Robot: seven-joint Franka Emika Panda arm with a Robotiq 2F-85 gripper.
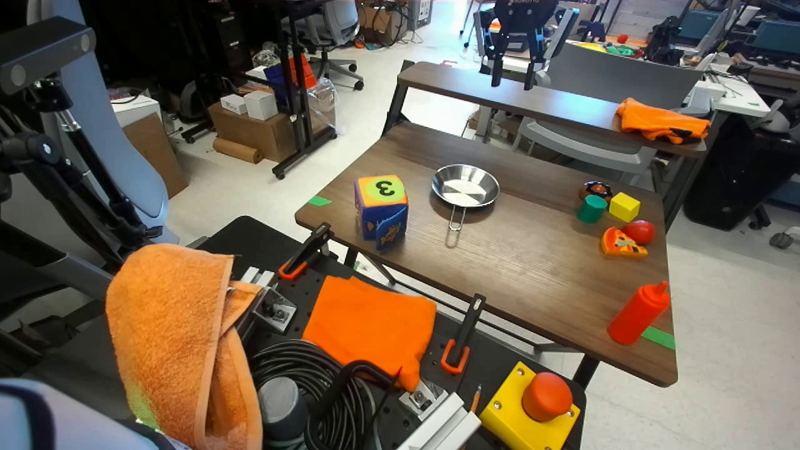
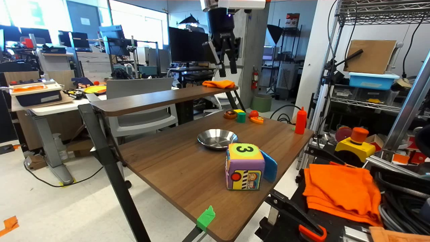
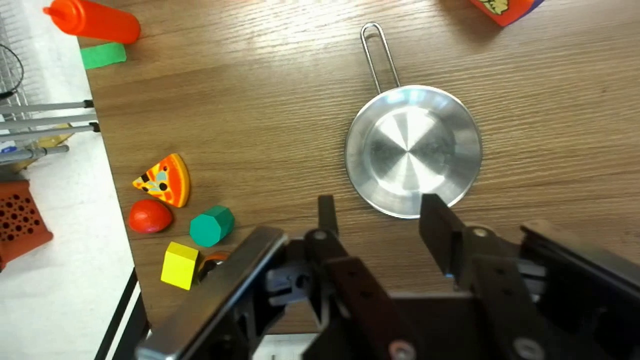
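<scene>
Above the table my gripper (image 1: 513,84) hangs at the top of exterior view 1, well clear of everything on the tabletop. Its two fingers stand apart in the wrist view, with nothing held between them. A shiny metal pan (image 3: 414,150) lies flat on the wood, its wire handle (image 3: 380,57) pointing away from the fingers in that view. The soft number cube (image 2: 245,167) sits near one end of the table. At the other end are a pizza slice (image 3: 169,180), a red ball-like toy (image 3: 149,216), a green block (image 3: 212,226), a yellow block (image 3: 179,266) and a dark brown-orange item (image 1: 596,190).
A red squeeze bottle (image 1: 639,314) stands near the table's corner. Along the back runs a raised shelf (image 1: 517,97) with an orange cloth (image 1: 661,120) on it. Bare tabletop lies between pan and toys. Clamps and a yellow stop-button box (image 1: 517,412) occupy the front bench.
</scene>
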